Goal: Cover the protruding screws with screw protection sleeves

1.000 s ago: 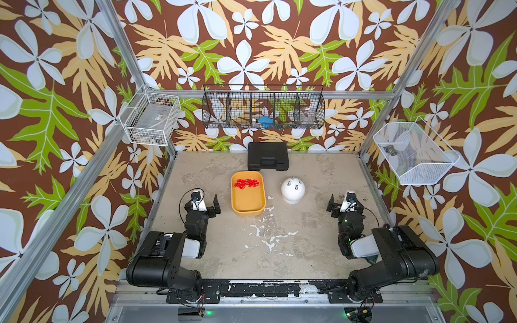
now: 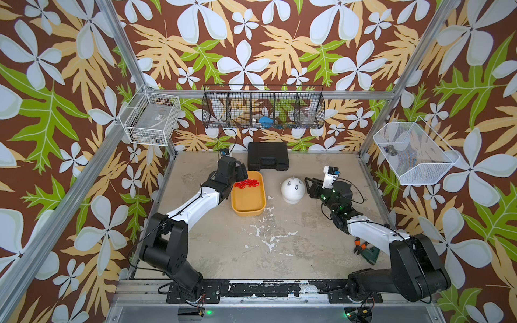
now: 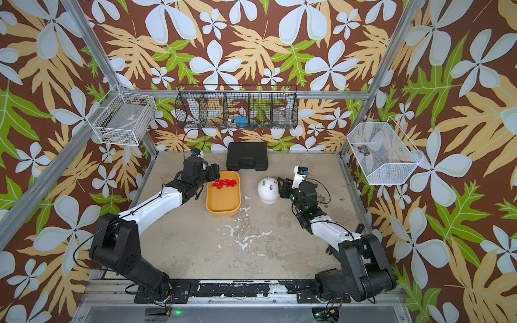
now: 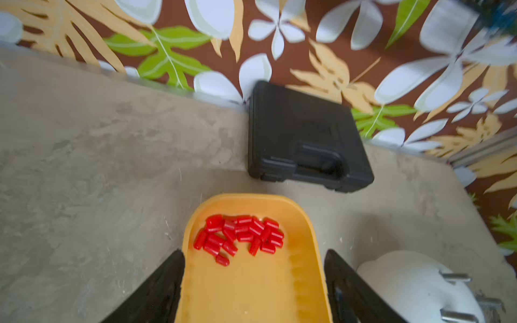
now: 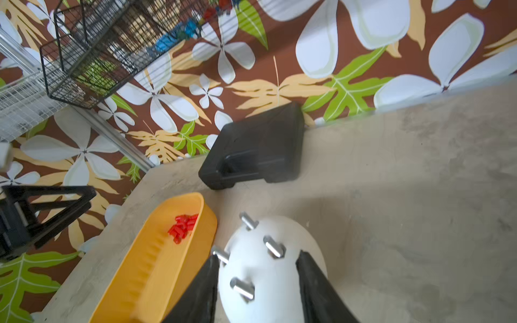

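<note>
A yellow tray (image 2: 247,202) holds several red sleeves (image 4: 240,228) at its far end. Right of it stands a white dome (image 3: 268,193) with protruding metal screws (image 5: 273,247), none seen with red on it. My left gripper hangs over the tray, its fingers open, nothing held between them. My right gripper is close to the dome's right side, fingers apart, with the dome seen between and beyond them.
A black case (image 2: 267,151) lies behind the tray. Wire baskets (image 3: 237,107) hang on the frame. A green-and-orange tool (image 2: 369,253) lies at the front right. The front middle is clear.
Both arms have reached forward and inward from the sides: my left gripper to above the tray, my right gripper to beside the dome. The tray and dome have not moved.
</note>
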